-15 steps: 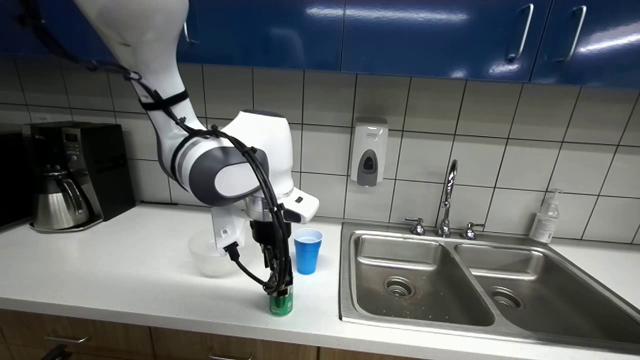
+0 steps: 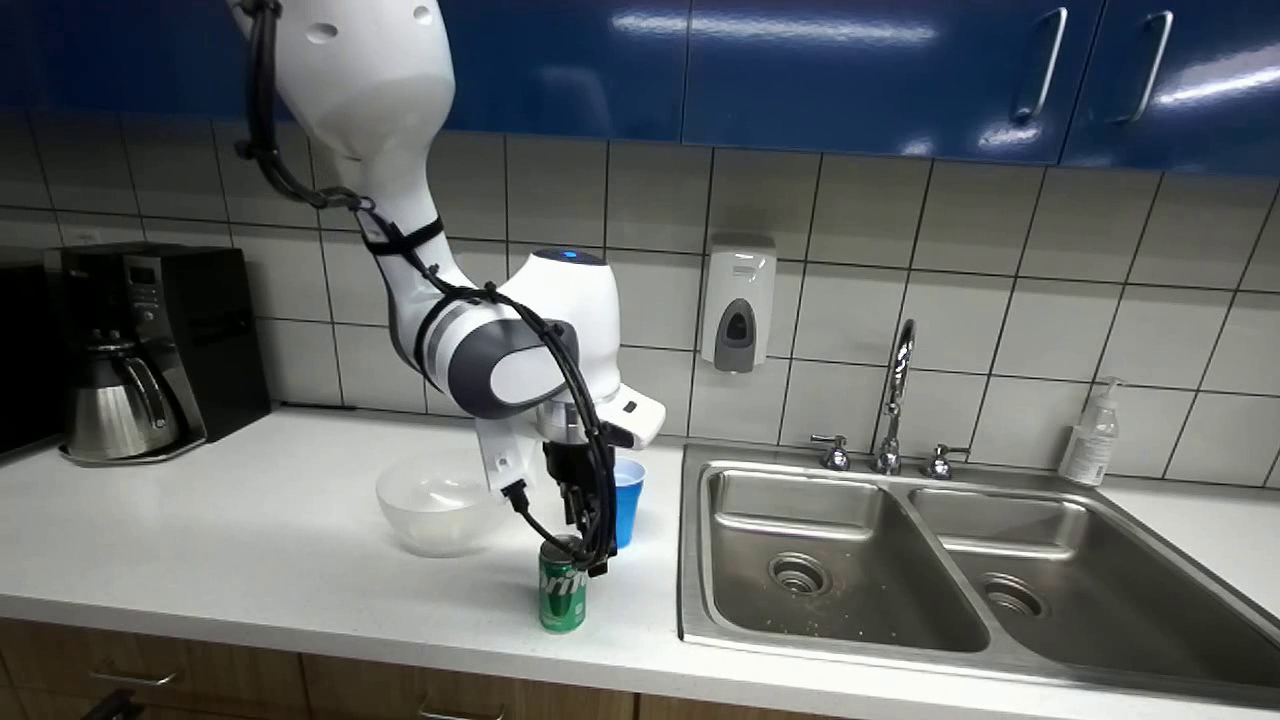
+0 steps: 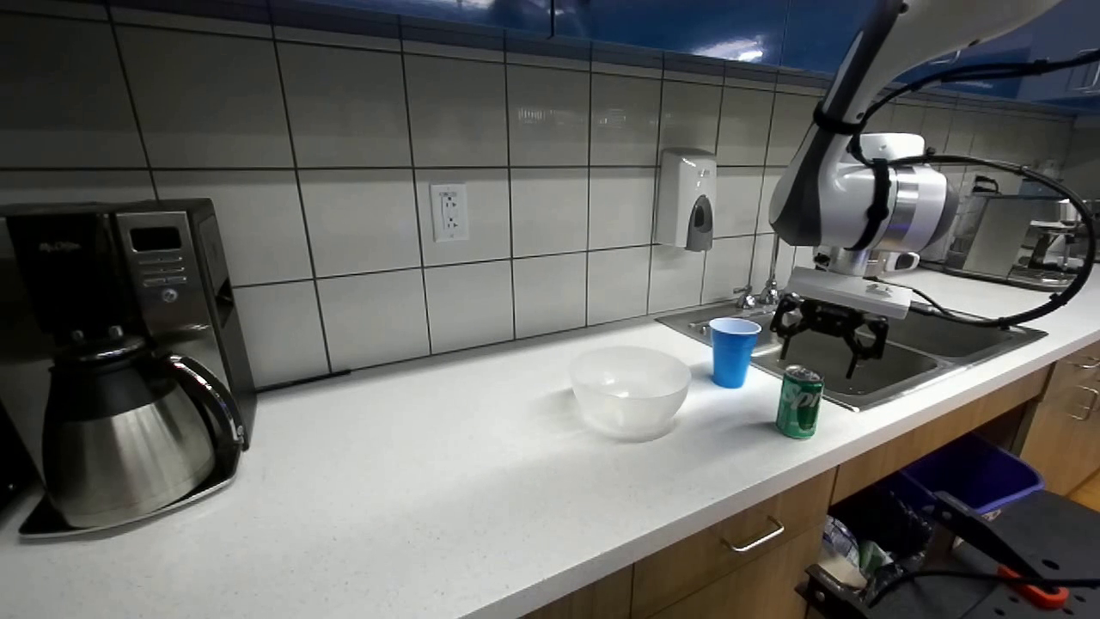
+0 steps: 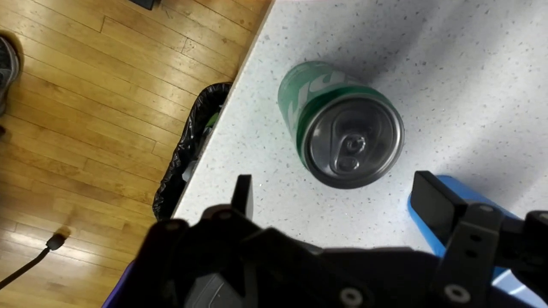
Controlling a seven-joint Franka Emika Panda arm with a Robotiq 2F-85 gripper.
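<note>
A green soda can [image 2: 561,595] stands upright on the white counter near its front edge; the wrist view shows the can's lid [image 4: 353,141] from above. My gripper [image 3: 828,346] is open and empty, its fingers spread wide above the counter on the sink side of the can. In the wrist view the can lies beyond the fingertips of my gripper, not between them. A blue cup [image 3: 733,352] stands upright behind the can, partly covered by one finger in the wrist view. A translucent bowl [image 3: 630,392] sits to the left of the cup.
The double sink [image 2: 840,552] lies right of the can and cup. A coffee maker [image 2: 156,348] stands at the far left, with bare counter [image 3: 412,485] between it and the bowl. A soap dispenser [image 2: 737,302] hangs on the wall.
My arm and gripper have shifted right and slightly down, uncovering more of the can and bowl and now hiding part of the cup. The can, cup and bowl have not moved.
</note>
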